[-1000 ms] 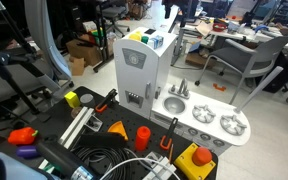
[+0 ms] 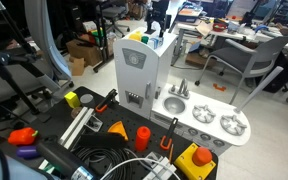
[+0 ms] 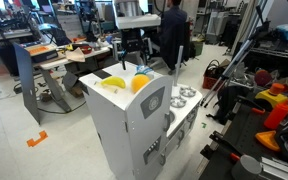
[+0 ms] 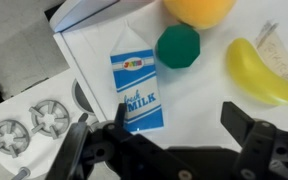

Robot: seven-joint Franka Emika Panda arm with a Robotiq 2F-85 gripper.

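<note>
A milk carton, white and blue, lies label up on the white top of a toy kitchen unit. Beside the carton are a dark green piece, part of an orange piece and a yellow banana. My gripper is open above this top, its fingers far apart and nothing held between them. The carton's lower part comes close to the left finger in the wrist view. From the second exterior view, the gripper hangs just over the toy food.
The toy sink and burners stand lower, beside the tall unit. A black table with cables, an orange cup and tools fills the foreground. Chairs and desks lie behind.
The gripper has come down and a little to the left in the first exterior view, closer to the items on the unit's top. Those items appear to stay in place.
</note>
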